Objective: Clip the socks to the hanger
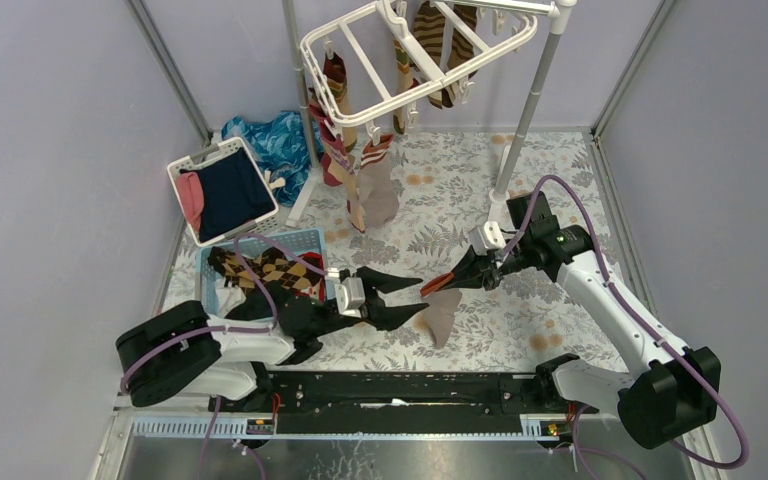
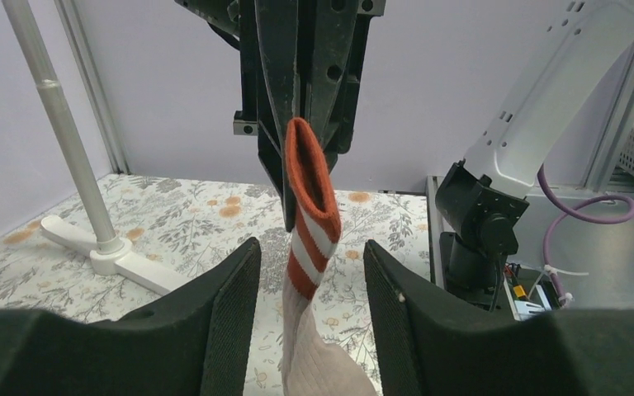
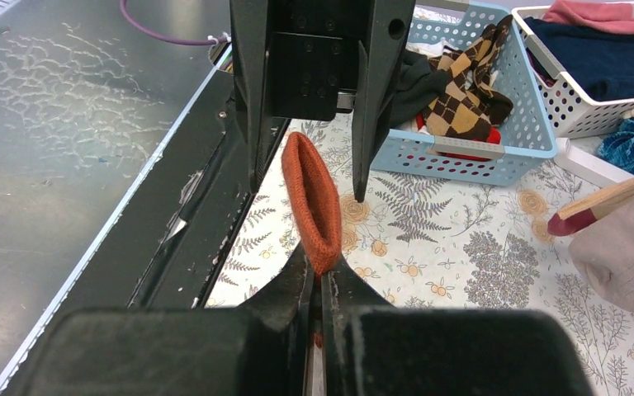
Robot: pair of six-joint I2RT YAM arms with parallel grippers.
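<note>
My right gripper (image 1: 452, 277) is shut on a sock (image 1: 440, 317) with a rust-orange cuff, red-and-white stripes and a pale beige foot, which hangs down from its fingers. My left gripper (image 1: 418, 297) stands open just left of that cuff, one finger either side, seen close around the sock (image 2: 314, 260) in the left wrist view. The white hanger (image 1: 390, 100) at the back holds several socks (image 1: 378, 190) on its clips.
A blue basket (image 3: 495, 172) of socks and a white basket (image 1: 270, 212) of folded cloth stand at the left, beside a blue plastic bag (image 1: 275, 135). The hanger's post (image 1: 525, 120) rises behind my right arm. The middle floor is mostly clear.
</note>
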